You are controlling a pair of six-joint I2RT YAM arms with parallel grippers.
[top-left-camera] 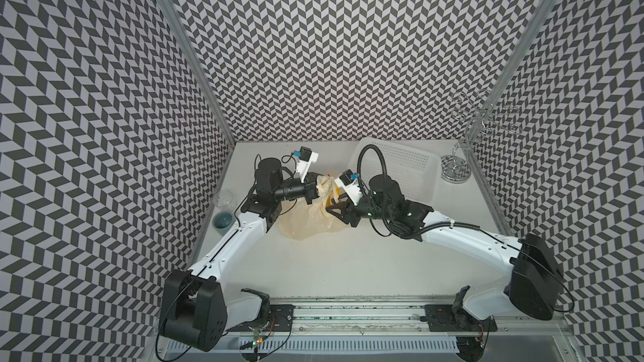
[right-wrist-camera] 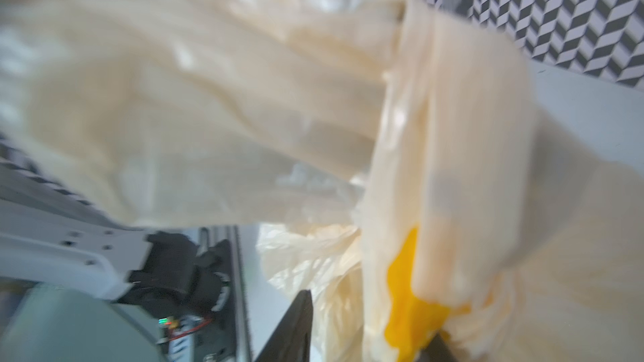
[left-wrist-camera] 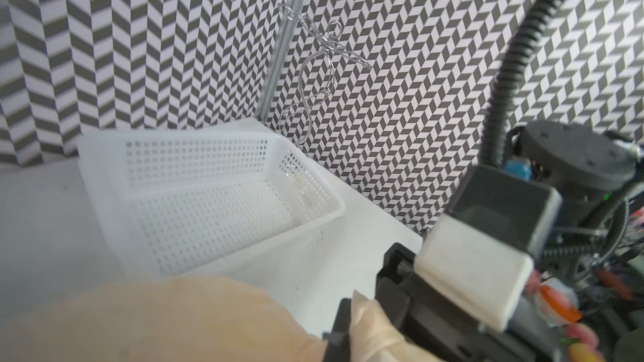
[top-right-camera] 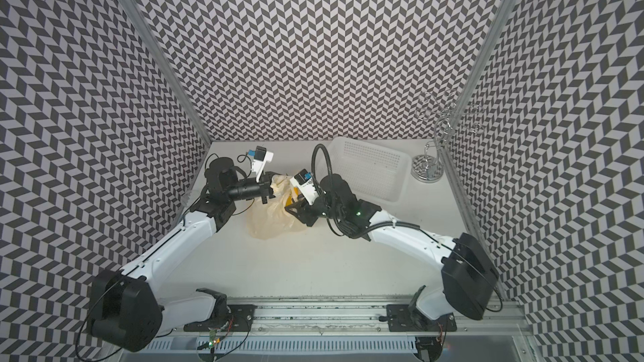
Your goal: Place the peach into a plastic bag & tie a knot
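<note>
The cream plastic bag [top-left-camera: 303,222] lies crumpled on the table, its upper part drawn up between my two grippers. Bag plastic gathers at the tips of my left gripper [top-left-camera: 318,187], which is shut on it; the bag partly hides its fingertips in the left wrist view. My right gripper is partly open beside the raised plastic, its dark fingers [right-wrist-camera: 295,328] apart with bag folds around and between them. An orange-yellow patch [right-wrist-camera: 409,295] shows among those folds; whether it is the peach cannot be made out. No whole peach is visible.
Behind my right arm stands an empty white perforated basket [top-left-camera: 402,161]. A metal rack [top-left-camera: 456,167] is at the back right, and a blue-green cup [top-left-camera: 223,221] at the left edge. The front of the table [top-left-camera: 349,268] is clear.
</note>
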